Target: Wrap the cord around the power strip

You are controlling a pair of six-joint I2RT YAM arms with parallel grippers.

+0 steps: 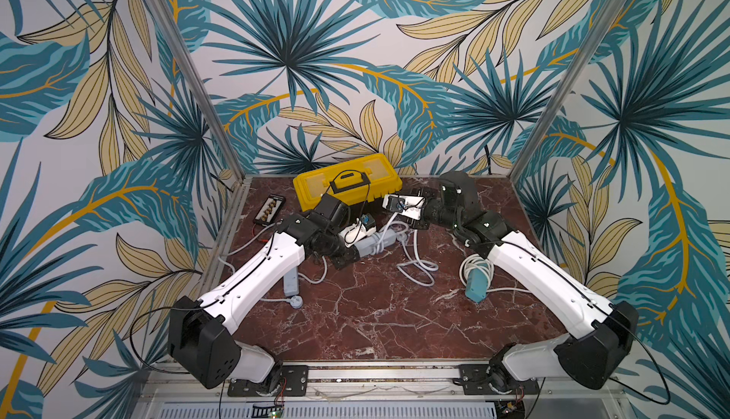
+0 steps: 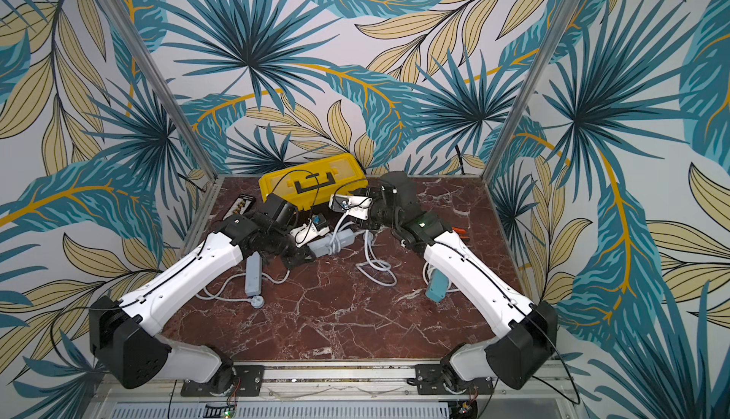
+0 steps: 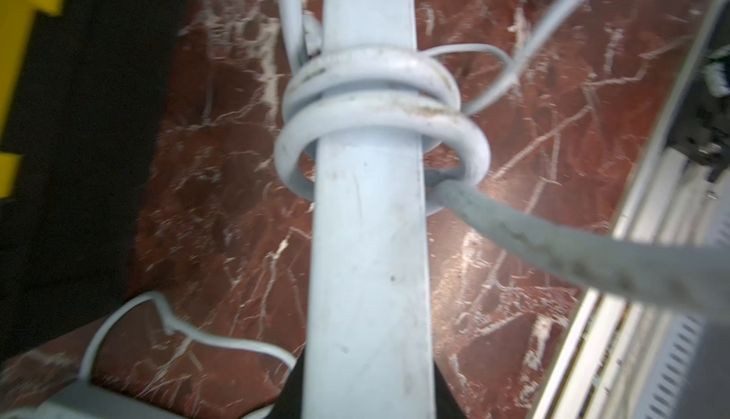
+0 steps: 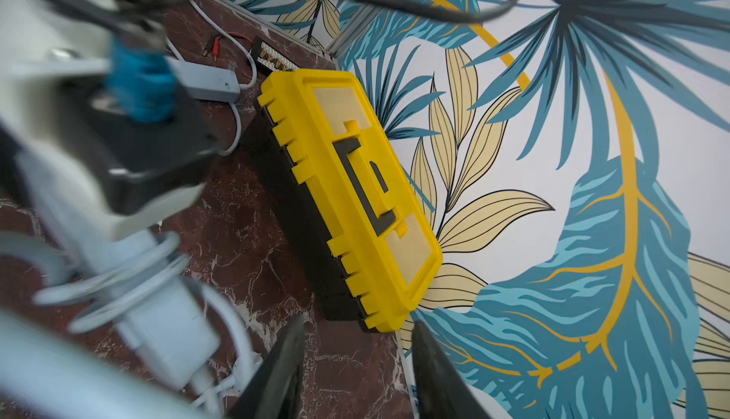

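My left gripper (image 1: pixel 342 251) grips a light grey power strip (image 2: pixel 338 242), held low at mid-table in front of the toolbox. In the left wrist view the strip (image 3: pixel 368 267) runs between the fingers, with loops of its cord (image 3: pixel 380 107) around it and a length leading off right. Above and right of the strip's end is my right gripper (image 1: pixel 413 210); the top views show cord running down from it. Its fingers are blurred in the right wrist view, and what lies between them is unclear.
A yellow toolbox (image 1: pixel 319 179) stands at the back. A second grey strip (image 2: pixel 253 274) lies at left, a small black board (image 1: pixel 269 210) behind it. A teal item with coiled cord (image 1: pixel 476 282) lies at right; pliers (image 2: pixel 457 231) lie behind the right arm. The front of the table is clear.
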